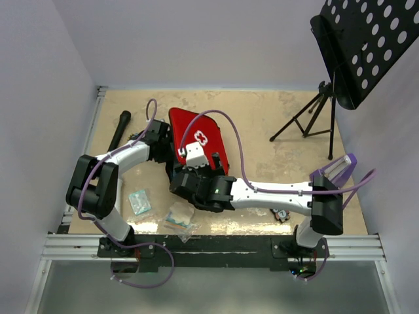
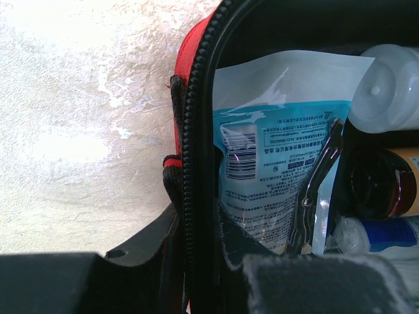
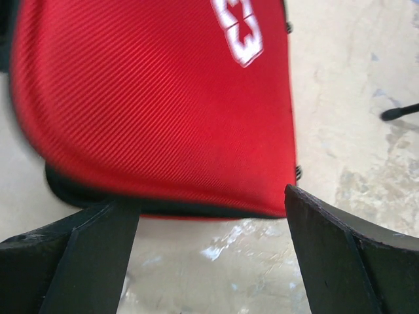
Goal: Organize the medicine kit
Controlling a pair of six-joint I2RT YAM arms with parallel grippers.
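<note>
The red medicine kit (image 1: 206,149) with a white cross lies left of the table's middle, its lid (image 3: 163,104) tilted over the box. In the left wrist view, my left gripper straddles the kit's black zipped rim (image 2: 196,118), one finger on each side and pressed close to it. Inside the box are a blue-and-white pouch (image 2: 281,147), a metal tool with a pivot (image 2: 306,203), a brown bottle (image 2: 386,183) and a white-capped bottle (image 2: 386,88). My right gripper stands open at the lid's near edge. Whether its fingers touch the lid is unclear.
Flat packets (image 1: 139,201) and a clear bag (image 1: 179,214) lie at the front left. A purple-and-white holder (image 1: 334,171) stands on the right, with a black tripod (image 1: 311,114) behind it. Between kit and tripod the table is clear.
</note>
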